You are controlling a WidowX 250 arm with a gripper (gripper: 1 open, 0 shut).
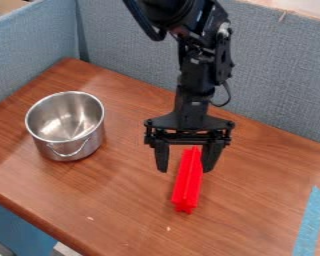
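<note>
My black gripper hangs over the middle of the wooden table, open, its two fingers apart above the far end of a red bar. The bar lies lengthwise toward the front, partly hidden behind the gripper at its upper end. Whether the fingers touch it I cannot tell.
A steel pot stands at the left. A light blue strip lies at the right front. Padded grey-blue walls border the table at the back and left. The table's front middle and right are mostly clear.
</note>
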